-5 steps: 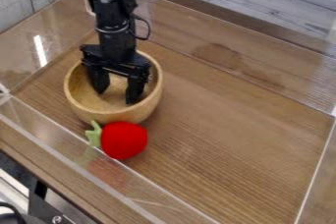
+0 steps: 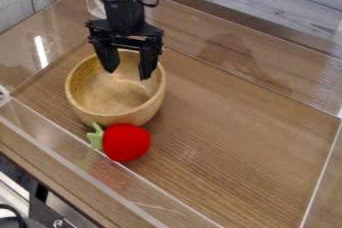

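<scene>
A round tan wooden bowl (image 2: 118, 100) sits on the wooden table at the left, its bottom looking bare. My black gripper (image 2: 127, 62) hangs above the back of the bowl, its fingers apart and open, with nothing visible between them. A red plush strawberry (image 2: 127, 143) with green leaves at one end lies at the front of the bowl, outside it.
The table (image 2: 241, 122) is clear across the whole right side. A pale wall or edge runs along the top left, and the table's edge crosses the lower left corner.
My gripper has risen out of the bowl toward the back, uncovering more of its inside. The bowl and red object look unmoved.
</scene>
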